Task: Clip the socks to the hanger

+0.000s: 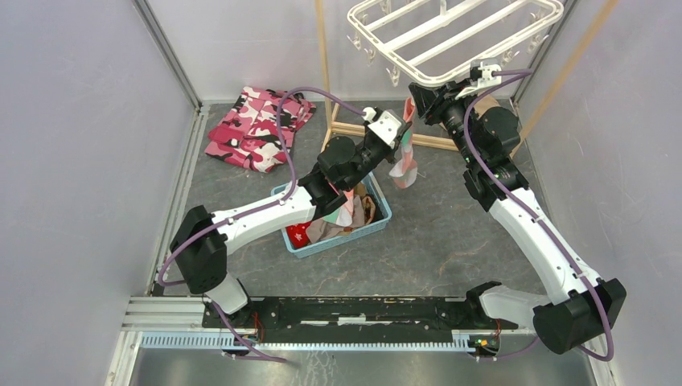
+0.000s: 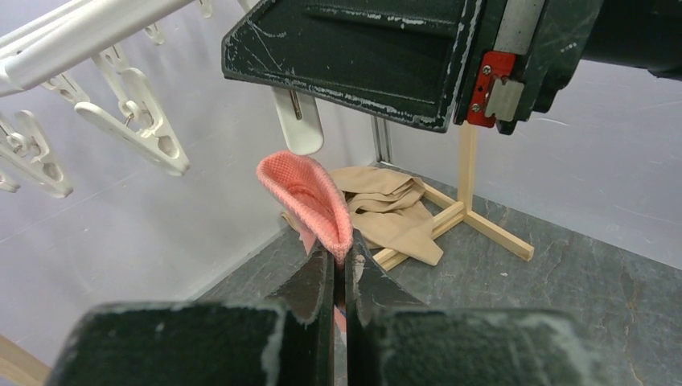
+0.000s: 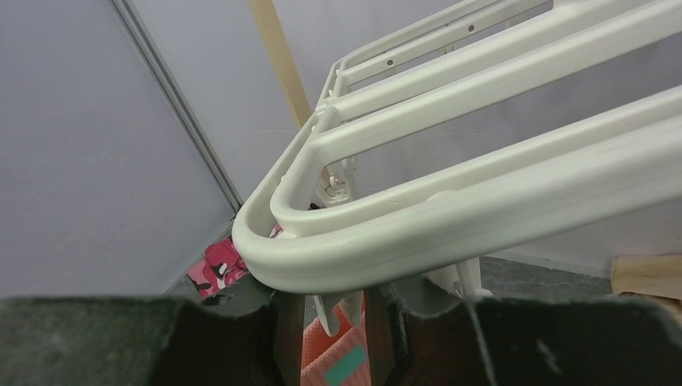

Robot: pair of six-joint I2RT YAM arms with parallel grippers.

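My left gripper is shut on a salmon-pink sock [image 2: 304,193]; its folded opening stands up above the fingertips, and in the top view the striped rest dangles below. My right gripper [image 1: 421,96], at the front corner of the white hanger [image 3: 450,235], is shut on one of its clips [image 2: 299,125]. The clip's lower end shows beneath a dark right finger [image 2: 346,60] and lies right at the sock's upper edge. I cannot tell whether the sock is between the clip's jaws. In the right wrist view, the sock [image 3: 336,360] shows below the clip legs.
Other white clips [image 2: 141,121] dangle from the hanger rim. A blue basket [image 1: 346,239] of socks sits on the floor under my left arm. Pink camouflage cloth [image 1: 257,129] lies at the back left, tan cloth [image 2: 394,209] by the wooden stand [image 2: 499,233]. The floor's right-centre is free.
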